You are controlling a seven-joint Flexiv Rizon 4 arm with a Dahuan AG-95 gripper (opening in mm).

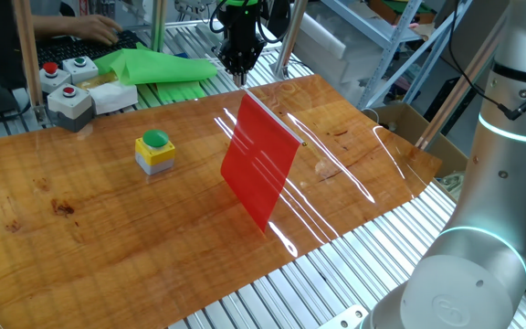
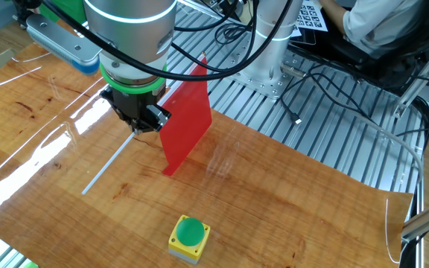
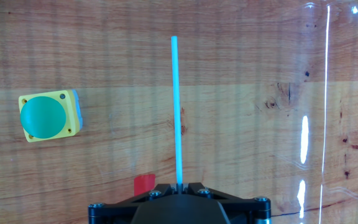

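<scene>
A thin pale stick extends from my gripper, which is shut on it partway along. In exterior view 2 the stick slants down from the gripper over the table. From it hangs a red panel, like a flag, with the stick showing along its top edge in exterior view 1. Only a small corner of the red panel shows in the wrist view. A yellow box with a domed green button sits on the wooden table, apart from the stick; in the wrist view this button lies to the left.
The wooden table is bare around the button box. Glossy film reflections streak its surface near the panel. Several push-button boxes and a green cloth are at the far edge. Black cables lie on the metal slats.
</scene>
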